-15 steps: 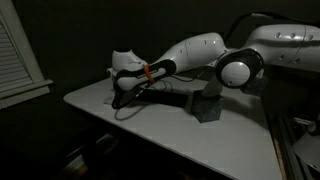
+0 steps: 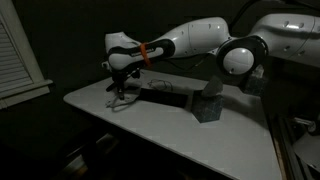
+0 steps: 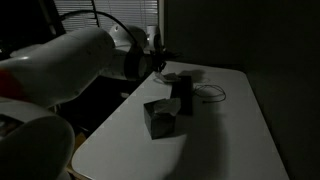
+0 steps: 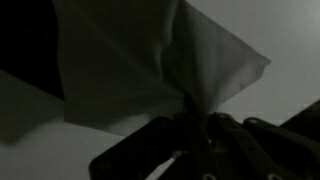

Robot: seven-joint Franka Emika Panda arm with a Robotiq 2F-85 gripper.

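Observation:
A pale, thin cloth or tissue [image 4: 120, 65] fills much of the wrist view, with folds running to one pinched spot. My gripper is shut on it there; the dark fingers [image 4: 145, 145] show at the bottom of that view. From outside, the gripper [image 2: 118, 88] is over the far left end of the white table [image 2: 150, 122], and the pale cloth [image 2: 124, 99] shows low beside it. Exterior view 2 shows the gripper [image 3: 158, 66] at the table's far end. Dim light hides the exact fingertip contact.
A grey cube-shaped box [image 2: 207, 108] with a pale piece sticking up from its top stands toward the table's right. Between it and the gripper lies a dark flat rectangle [image 2: 165, 97]. A thin looped cable [image 3: 212, 96] lies beside the rectangle.
The arm's wrist end has risen and shifted slightly left in exterior view 1. Pale cloth now shows below the gripper. The box has stayed put.

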